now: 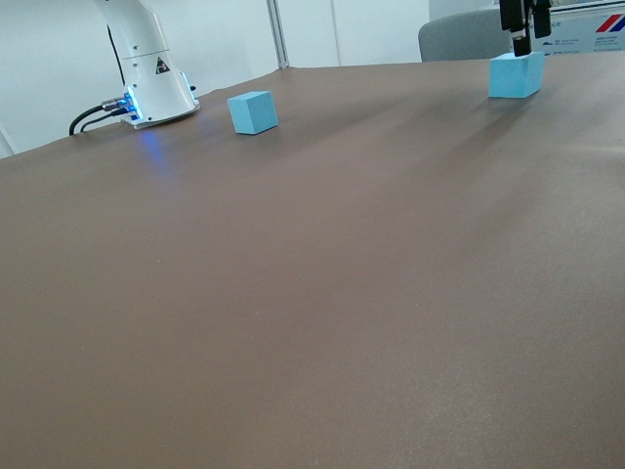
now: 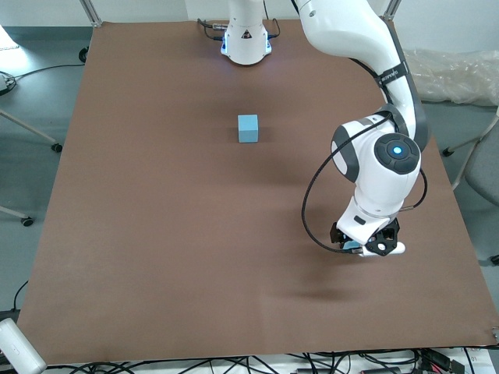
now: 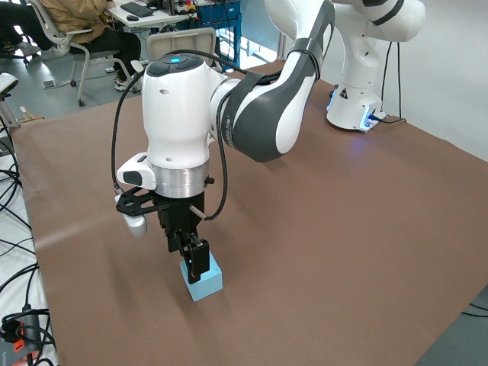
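Observation:
My black gripper (image 1: 527, 29) is down at a light blue cube (image 1: 516, 76) on the right of the top view; in the right view the gripper (image 3: 194, 267) overlaps that cube (image 3: 206, 282), and in the left view the arm mostly hides it. Whether the fingers are open or shut on it is unclear. A second blue cube (image 2: 248, 128) stands alone near the middle-back of the brown table (image 2: 195, 234), also seen left of centre in the top view (image 1: 253, 113).
The white arm base (image 2: 245, 35) stands at the back edge with cables around it. Cables lie beyond the table's front edge. Most of the table's left and middle is clear.

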